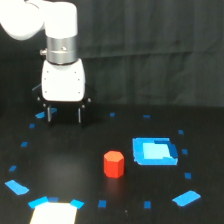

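A red block (114,164) with a hexagonal outline rests on the dark table, a little right of centre. To its right and slightly farther back lies a blue square piece (136,152) with a white middle. My gripper (65,116) hangs at the upper left, behind and to the left of the red block and well apart from it. Its two dark fingers are spread, and nothing shows between them.
Small blue marks dot the table, with larger blue strips (17,187) (186,198) near the left and right front. A pale item (53,213) is cut off by the bottom edge. Dark table between gripper and red block looks clear.
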